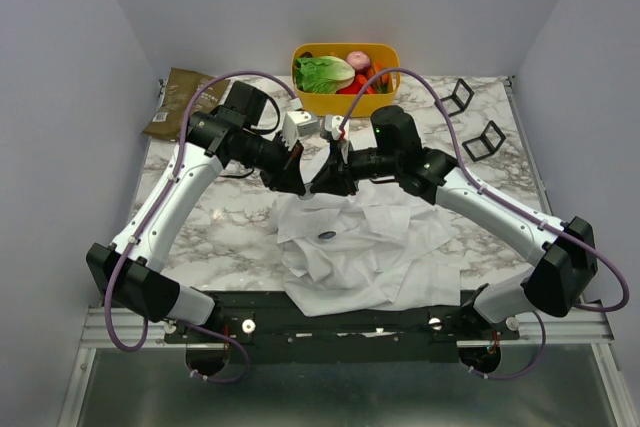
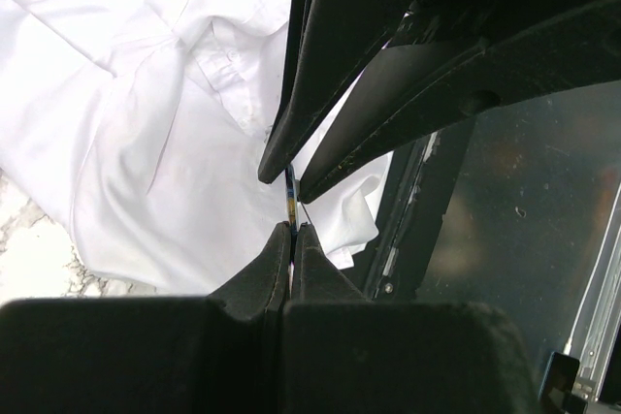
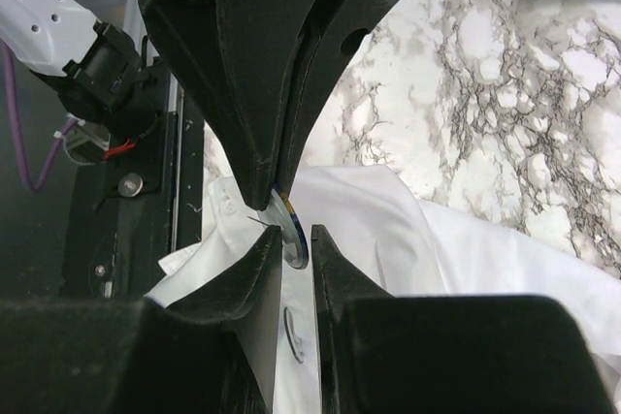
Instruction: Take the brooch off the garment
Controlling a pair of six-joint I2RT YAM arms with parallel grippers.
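The brooch (image 3: 297, 249) is a thin disc with a blue and gold edge, seen nearly edge-on, and a fine pin sticks out from its side. My left gripper is shut on it, and the coloured edge runs down between its tips. From the opposite side, my right gripper has the disc between its fingers. Both grippers meet over the white garment (image 1: 375, 232). In the top view the arms hide the brooch. Whether any cloth clings to it cannot be told.
A dark oval piece (image 1: 327, 235) lies on the garment just below the grippers. Behind stands a yellow bin (image 1: 347, 104) of vegetables. A brown bag (image 1: 180, 105) is at the back left, black frames (image 1: 486, 141) at the back right. Bare marble shows left of the garment.
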